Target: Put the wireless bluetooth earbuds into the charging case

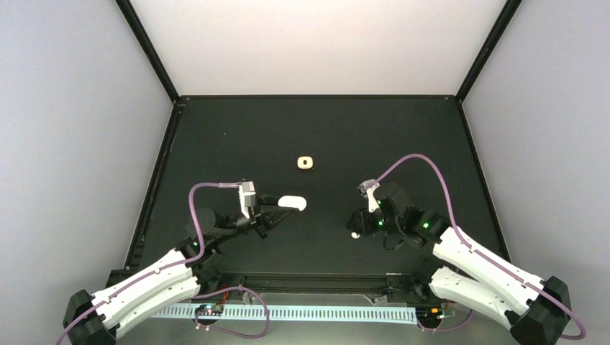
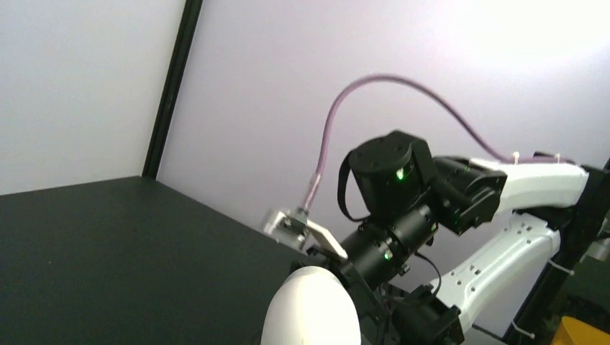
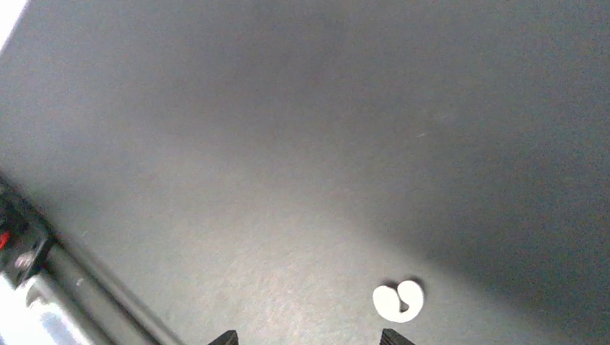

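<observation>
My left gripper [image 1: 285, 204] is shut on the white charging case [image 1: 291, 202], held crosswise above the table; its rounded end [image 2: 311, 309] fills the bottom of the left wrist view. One small white curled piece lies on the black table, low in the right wrist view and just beside the right gripper in the top view. My right gripper is over it, its fingertips apart at the bottom edge, open with nothing seen between them.
A small cream square piece [image 1: 305, 162] with a dark centre lies at the table's middle. The back half of the table [image 1: 316, 122] is clear. Walls and frame rails bound the sides; the front rail runs below both arms.
</observation>
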